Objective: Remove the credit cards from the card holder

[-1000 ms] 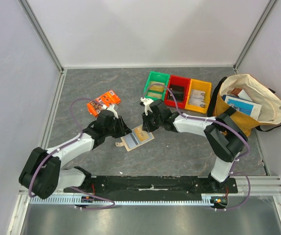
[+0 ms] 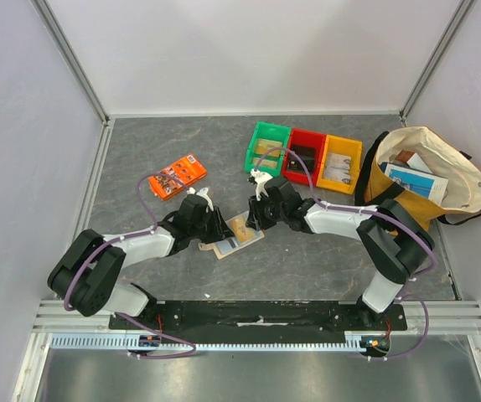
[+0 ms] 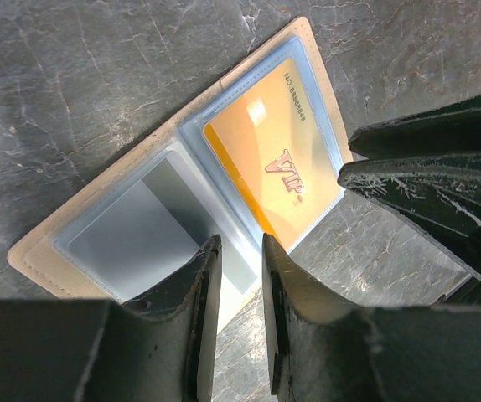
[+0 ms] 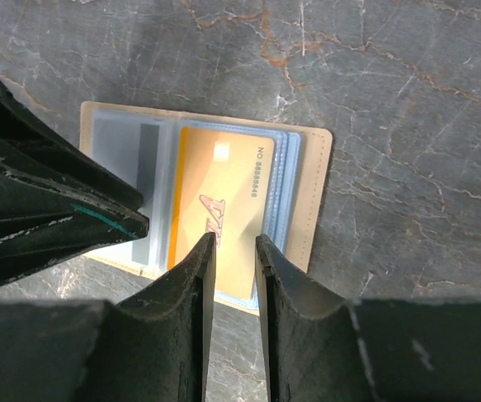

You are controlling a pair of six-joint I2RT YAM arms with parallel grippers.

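Note:
An open card holder (image 2: 239,234) lies flat on the table between my grippers, blue-grey slots in a beige cover. An orange card (image 3: 278,155) with red lettering sits in one half; the other half (image 3: 119,247) shows light blue and grey. My left gripper hovers over the holder, tips a little apart, nothing visible between them. My right gripper is over the orange card's outer edge, tips part open, nothing clearly held. Each gripper's dark fingers intrude into the other's wrist view.
An orange pack lies at the back left. Green (image 2: 267,127), red (image 2: 303,142) and yellow (image 2: 343,151) bins stand at the back; a tote bag (image 2: 425,176) fills the right. The front table is clear.
My left gripper has moved right and down the view, over the holder. My right gripper has shifted slightly right and down the view.

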